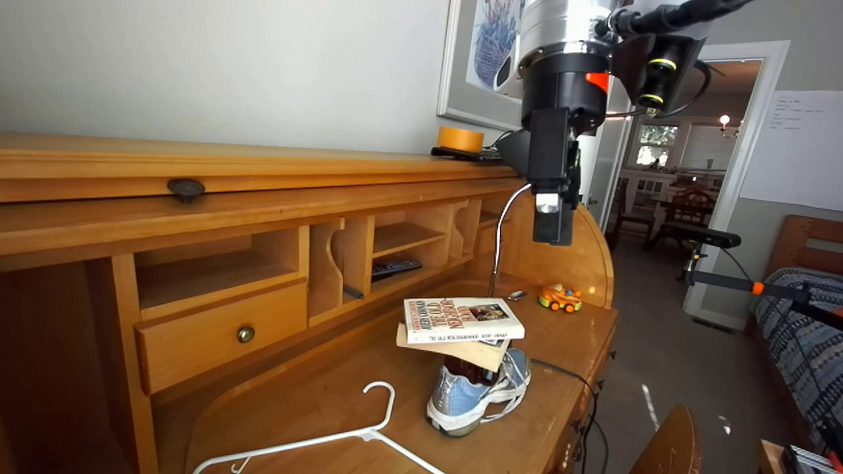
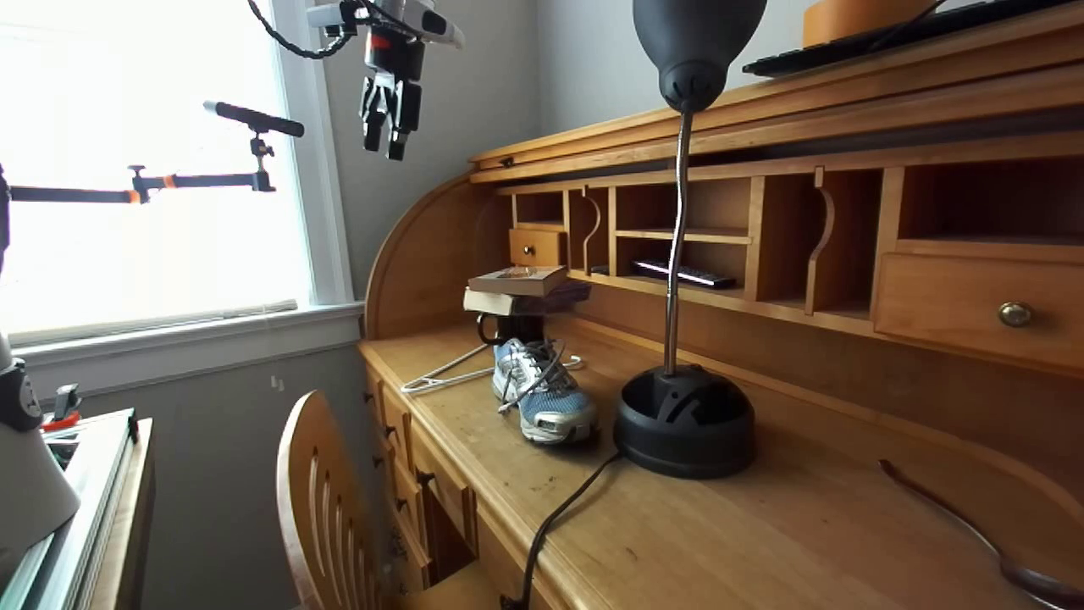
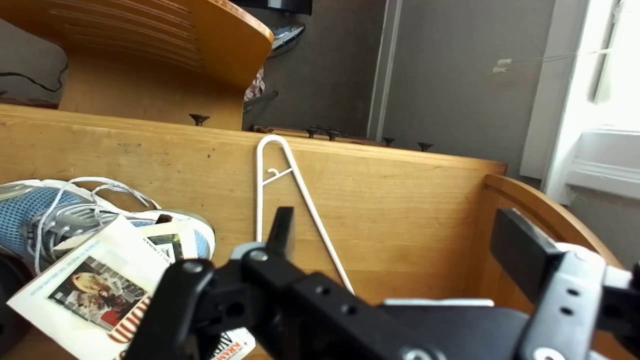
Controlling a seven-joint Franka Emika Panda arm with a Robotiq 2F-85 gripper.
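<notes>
High above the desk hangs my gripper (image 2: 383, 152), open and with nothing between its fingers. A white plastic hanger (image 1: 371, 432) lies flat on the desktop; in the wrist view part of the hanger (image 3: 304, 191) is hidden behind the gripper. Beside it stands a blue and silver sneaker (image 2: 544, 391). A white-covered book (image 1: 463, 319) rests at an angle over another book (image 1: 458, 351), the stack sitting above a dark mug (image 2: 518, 327) close to the sneaker. In the wrist view, the top book (image 3: 96, 294) shows left of the gripper.
A black desk lamp (image 2: 683, 422) rises beyond the shoe, its cord running over the front edge. Farther along are a spoon (image 2: 955, 529) and an orange toy car (image 1: 560, 297). Cubbies (image 1: 407, 237) line the desk's back. A wooden chair (image 2: 325, 508) stands in front.
</notes>
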